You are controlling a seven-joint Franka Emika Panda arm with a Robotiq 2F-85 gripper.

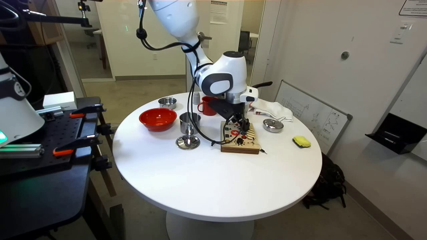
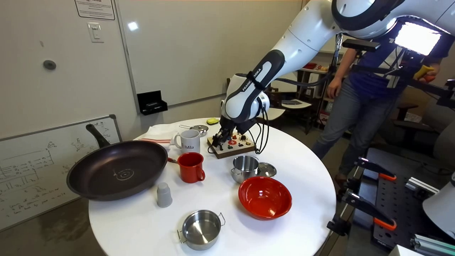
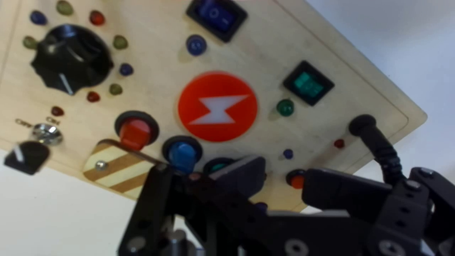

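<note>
A wooden switch board with buttons, lights and knobs lies on the round white table. In the wrist view its red round emblem is at the centre, with a black knob at upper left. My gripper stands open low over one edge of the board, its two dark fingers apart. Between and just behind them an orange button shows beside the right finger, and a green button is partly covered by the left one. Whether the fingertips touch the board, I cannot tell.
Close to the board stand a steel pot, a white mug and a red mug. A red bowl, a lidded pan and a yellow sponge lie farther out. The table's front is clear.
</note>
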